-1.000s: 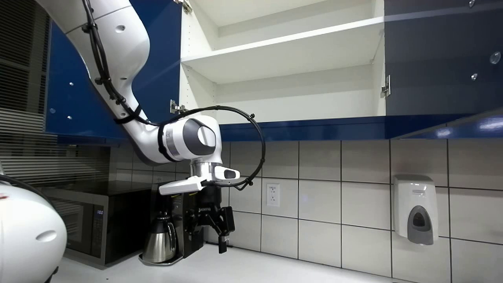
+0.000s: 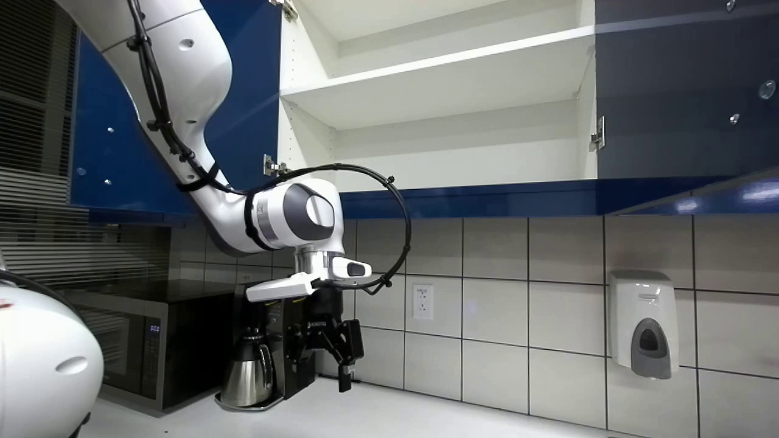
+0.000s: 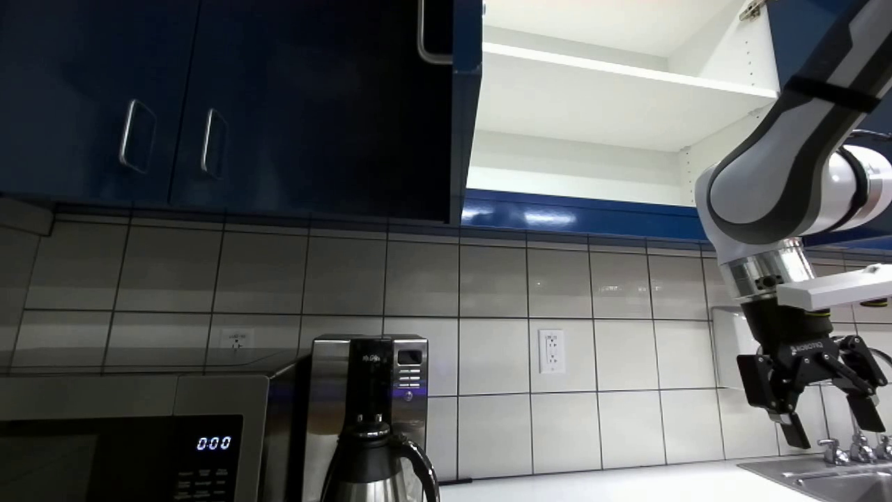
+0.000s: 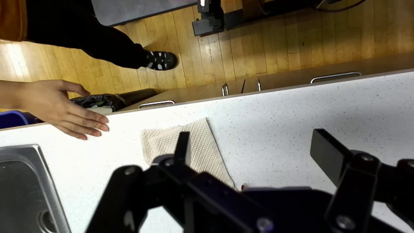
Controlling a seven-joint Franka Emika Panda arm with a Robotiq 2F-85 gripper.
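My gripper (image 3: pixel 836 431) hangs above the counter, fingers downward and spread wide, with nothing between them. In the wrist view its two black finger pads (image 4: pixel 329 155) stand far apart over the white speckled counter. A folded beige cloth (image 4: pixel 194 147) lies flat on that counter, partly hidden behind one finger. Something small and red (image 4: pixel 243 187) shows near the cloth's corner, mostly covered by the gripper body; what it is I cannot tell. Above, the white cabinet (image 2: pixel 467 66) stands open with empty shelves in view.
A person's hand (image 4: pixel 66 105) rests at the counter's edge beside the sink (image 4: pixel 37 171). The coffee maker (image 3: pixel 410 360) with its steel carafe and the microwave (image 3: pixel 150 393) stand against the tiled wall. A soap dispenser (image 2: pixel 644 321) hangs there. Counter right of the cloth is clear.
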